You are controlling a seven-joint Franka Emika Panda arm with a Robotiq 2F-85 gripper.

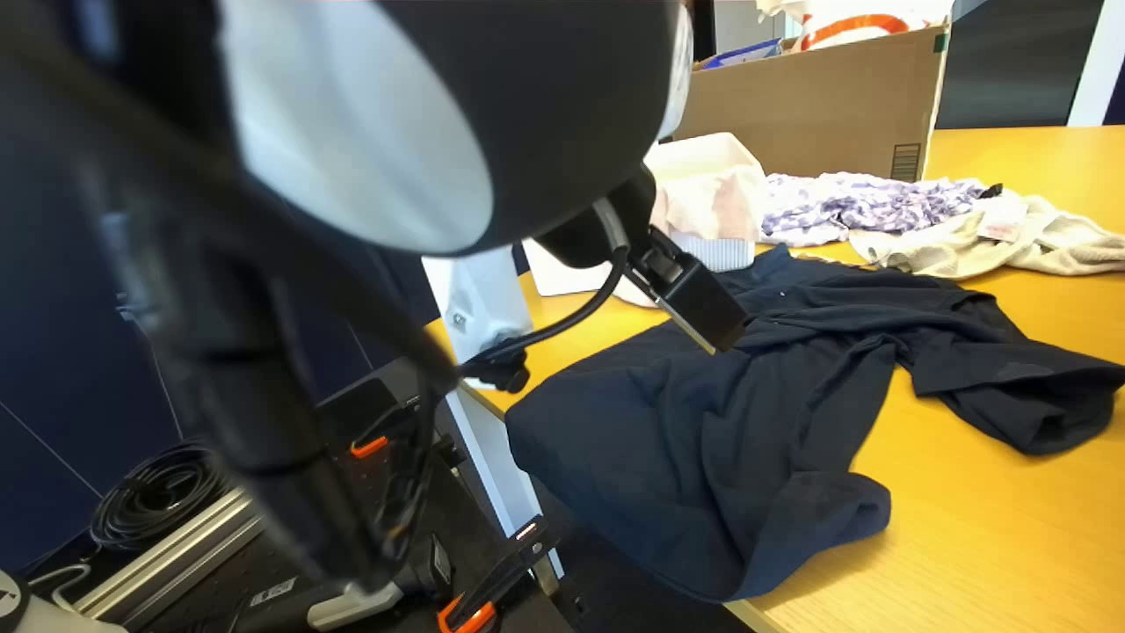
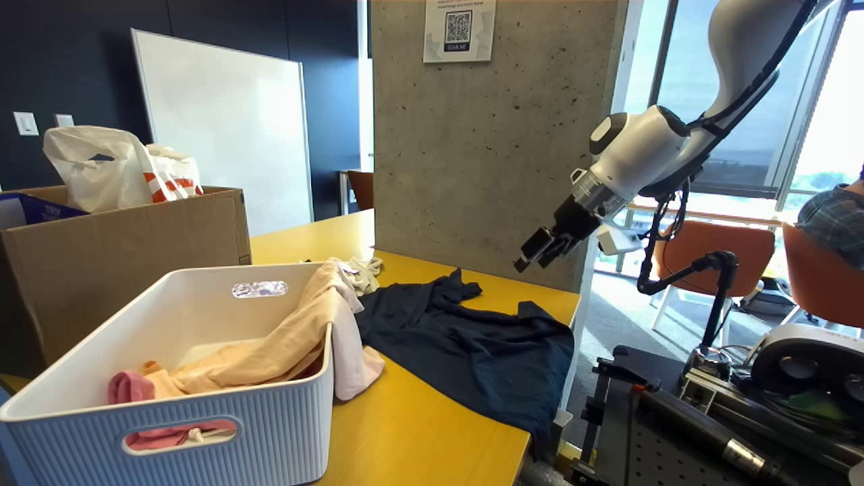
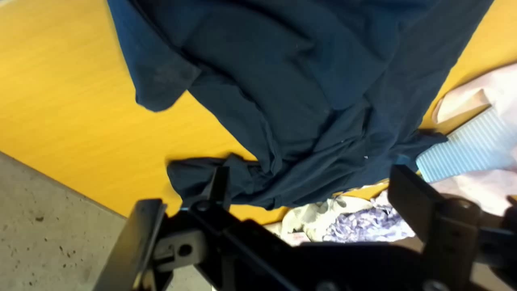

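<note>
A dark navy garment [image 1: 738, 422] lies crumpled over the table, part of it draping past the table's near edge. In exterior view 2 the same garment [image 2: 478, 352] spreads from beside the white bin to the table corner. My gripper [image 2: 534, 252] hangs open in the air above the cloth, apart from it and with nothing between its fingers. From the wrist, the fingers stand wide on either side, and the navy cloth [image 3: 281, 87] fills much of the upper view below me. One sleeve-like end [image 1: 1039, 396] reaches to the right.
A ribbed white bin [image 2: 235, 437] holds pink and peach clothes, one hanging over its rim. A purple patterned cloth [image 1: 865, 206] and a cream garment [image 1: 1012, 237] lie beyond the navy one. A cardboard box [image 1: 812, 105] stands behind, and a concrete pillar [image 2: 486, 162] rises beside the table.
</note>
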